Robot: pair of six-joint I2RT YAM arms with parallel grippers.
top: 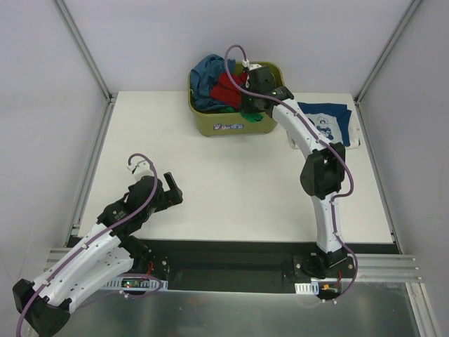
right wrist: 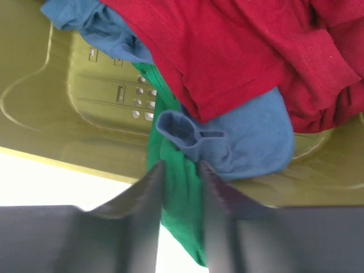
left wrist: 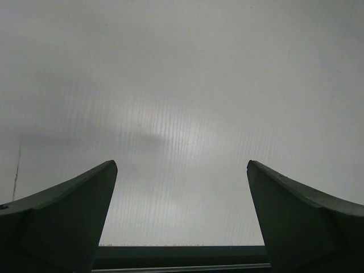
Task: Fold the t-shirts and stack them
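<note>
An olive basket (top: 203, 125) at the back of the table holds a blue shirt (top: 205, 81), a red shirt (top: 226, 91) and a green shirt (top: 252, 118) whose end hangs over the front rim. In the right wrist view, the green cloth (right wrist: 181, 196) passes between the fingers of my right gripper, which are part open and close around it. Whether they grip it I cannot tell. My left gripper (top: 175, 189) stands open over bare table at the front left, nothing between its fingers.
Folded white and dark blue shirts (top: 326, 123) lie flat at the back right, beside the basket. The middle of the white table (top: 224, 182) is clear. Walls and metal rails border the sides.
</note>
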